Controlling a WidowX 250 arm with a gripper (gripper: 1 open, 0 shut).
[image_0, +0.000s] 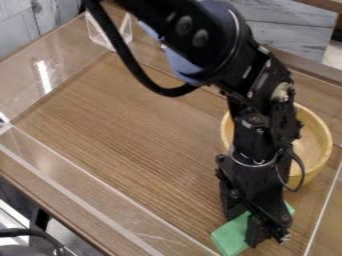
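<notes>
My black gripper (257, 215) is down at the front right of the wooden tray, over a flat green object (230, 238) whose left end sticks out below it. The fingers reach onto the green object, but whether they grip it is hard to see. Behind the gripper is a yellow bowl (310, 135), partly hidden by the arm.
The left and middle of the wooden surface (120, 130) are clear. A clear plastic container (104, 30) stands at the back left. A pale grey wooden wall (281, 30) runs along the back, and clear edging lines the front.
</notes>
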